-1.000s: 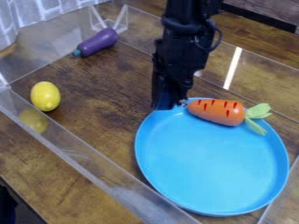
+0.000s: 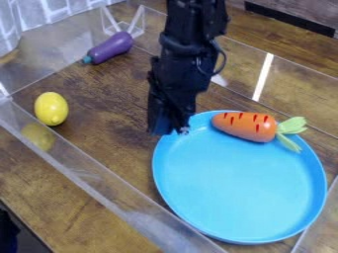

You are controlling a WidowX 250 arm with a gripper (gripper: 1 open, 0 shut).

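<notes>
My black gripper [image 2: 172, 117] hangs over the wooden table just left of the upper left rim of a blue plate [image 2: 238, 183], shut, with nothing visible between its fingers. An orange toy carrot [image 2: 244, 126] with green leaves lies on the plate's upper right part, to the right of my gripper. A yellow lemon-like toy [image 2: 51, 109] rests on the table at the left, and a purple eggplant toy [image 2: 110, 47] lies at the upper left.
The wooden table [image 2: 99, 148] is clear between the lemon and the plate. Clear plastic walls [image 2: 93, 188] run along the lower left and the top left.
My gripper has moved a little to the left, from above the plate's upper edge toward the bare table. The toys and plate look unchanged.
</notes>
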